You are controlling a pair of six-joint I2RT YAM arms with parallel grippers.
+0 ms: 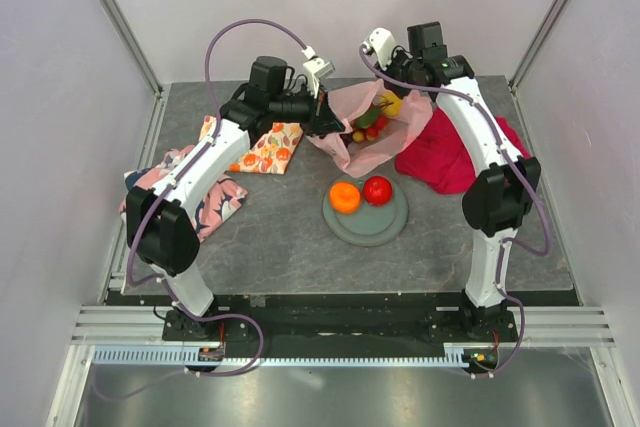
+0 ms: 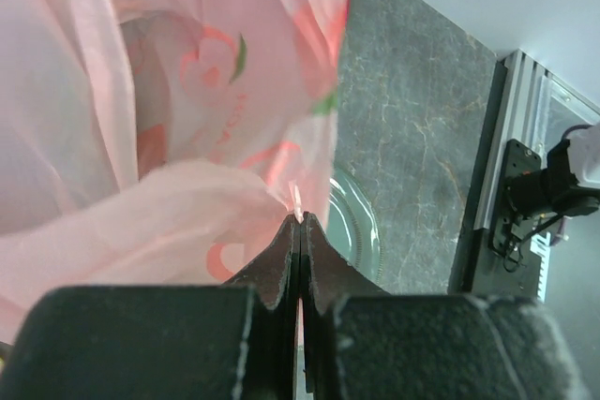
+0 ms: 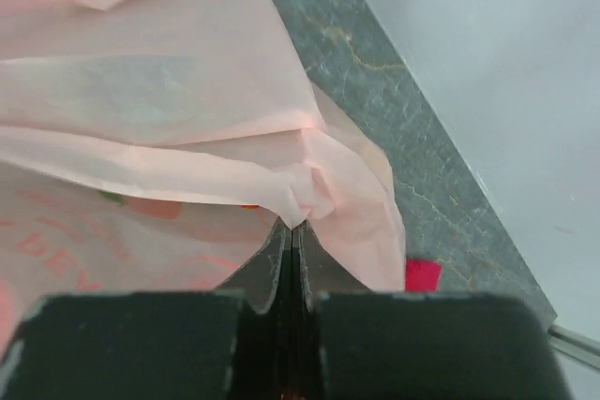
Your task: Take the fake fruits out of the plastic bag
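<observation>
The pink plastic bag (image 1: 365, 147) stands behind the plate, open, with green, yellow and red fake fruits (image 1: 373, 119) inside. My left gripper is shut on the bag's front left edge. My right gripper is at the back right edge, its fingertips close together against the crumpled film; whether they pinch it is hard to tell. An orange (image 1: 345, 197) and a red tomato-like fruit (image 1: 377, 190) lie on the grey-green plate (image 1: 365, 231).
A red cloth (image 1: 440, 162) lies right of the bag. Patterned cloths (image 1: 265, 152) lie to the left. The front of the table is clear, and walls border the back and sides.
</observation>
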